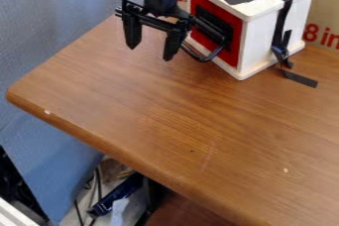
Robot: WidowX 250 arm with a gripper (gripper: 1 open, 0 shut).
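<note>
My black gripper (151, 40) hangs over the back of the wooden table (172, 141), just left of a white box (259, 56) with a red front (212, 17). Its two fingers point down and stand apart, open, with nothing seen between them. A black cable loops from it beside the box.
A black strap crosses the box and lies on the table at its right. A cardboard box (323, 22) stands behind at the right. The table's middle and front are bare. A blue-grey padded surface (40, 42) borders the table's left edge.
</note>
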